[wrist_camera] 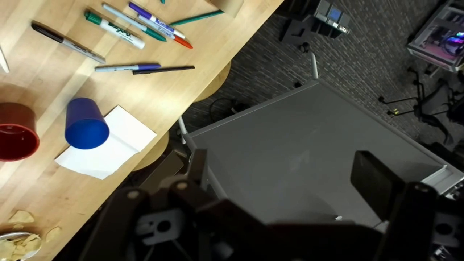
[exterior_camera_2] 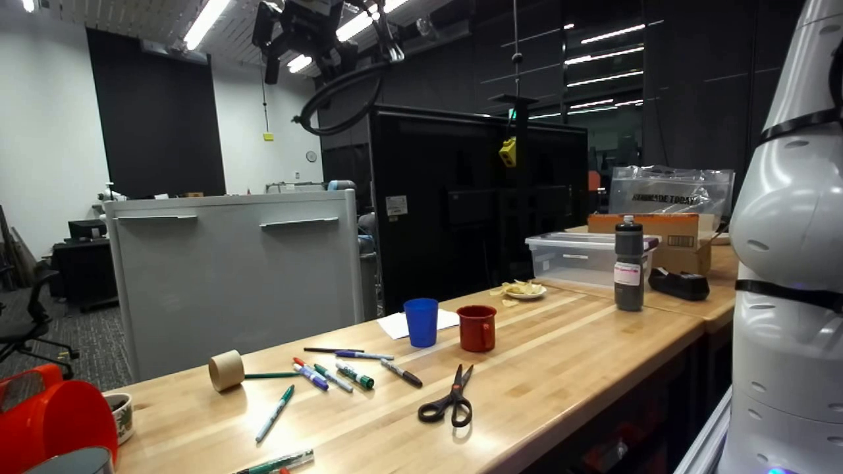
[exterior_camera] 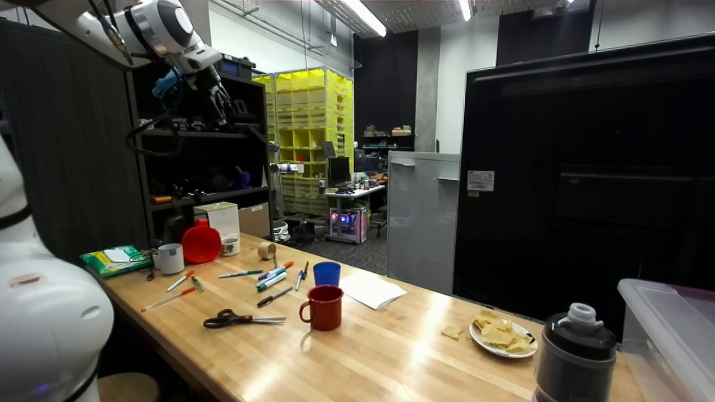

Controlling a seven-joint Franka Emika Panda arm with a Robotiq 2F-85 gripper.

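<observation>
My gripper is open, its two dark fingers wide apart with only the grey cabinet and floor visible beyond them. In exterior view 1 the gripper (exterior_camera: pixel 222 107) hangs high above the table, in front of the dark shelves. A red mug (exterior_camera: pixel 325 308) stands upright on the wooden table, beside a blue cup (exterior_camera_2: pixel 421 322). White paper (exterior_camera: pixel 372 289) lies by the blue cup. Several pens and markers (wrist_camera: pixel 115 32) are scattered around, and black-handled scissors (exterior_camera_2: pixel 452 399) lie open nearby. A plate of chips (exterior_camera: pixel 503 334) sits further along the table.
A dark bottle (exterior_camera_2: pixel 629 264) and a clear plastic bin (exterior_camera_2: pixel 569 257) stand at one end. At the other are a red container (exterior_camera: pixel 201 242), a grey mug (exterior_camera: pixel 171 258) and a tape roll (exterior_camera: pixel 266 250). Bare wood (exterior_camera: pixel 375 355) shows at the table's front.
</observation>
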